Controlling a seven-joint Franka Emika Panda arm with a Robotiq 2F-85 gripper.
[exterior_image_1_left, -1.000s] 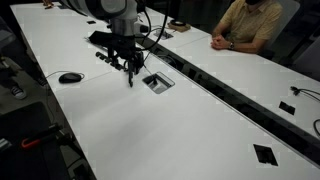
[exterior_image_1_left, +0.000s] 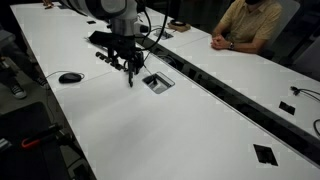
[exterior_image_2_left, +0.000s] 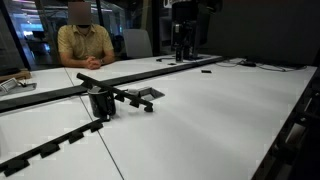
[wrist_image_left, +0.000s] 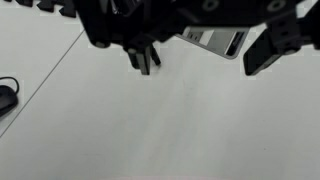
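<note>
My gripper is open, its dark fingers (wrist_image_left: 262, 55) set wide apart with nothing between them. In exterior view 1 the gripper (exterior_image_1_left: 131, 74) hangs at the far left of the white table, just left of a small grey tray (exterior_image_1_left: 160, 88). A dark item (wrist_image_left: 235, 43) lies in that tray, partly cut off by the gripper in the wrist view. Behind the left finger shows a small dark thing (wrist_image_left: 156, 56), too hidden to identify. Exterior view 2 has a small black object (exterior_image_2_left: 206, 71) lying on the table near the gripper (exterior_image_2_left: 184, 50).
A black mouse (exterior_image_1_left: 70, 77) with a cable lies left of the arm. A black square (exterior_image_1_left: 265, 155) sits at the table's right. A dark toothed strip runs across a seam. A person (exterior_image_1_left: 243, 25) sits across the table. The white table's (exterior_image_1_left: 150, 135) middle is clear.
</note>
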